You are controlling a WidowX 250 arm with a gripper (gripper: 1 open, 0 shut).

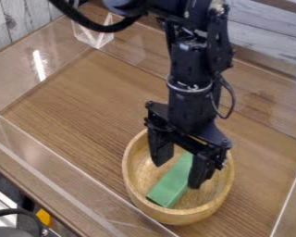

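Note:
My black gripper (pixel 180 146) hangs over a round wooden bowl (pixel 178 212), its two fingers apart and reaching down to the bowl's upper part. A green rectangular block (pixel 170 188) lies in the bowl below the fingers, partly hidden by the gripper. I see nothing held between the fingers.
The wooden table (pixel 58 106) is largely clear on the left. A clear angular object (pixel 96 30) stands at the back left. A white wall runs behind. A small yellow item (pixel 42 217) shows at the lower left edge.

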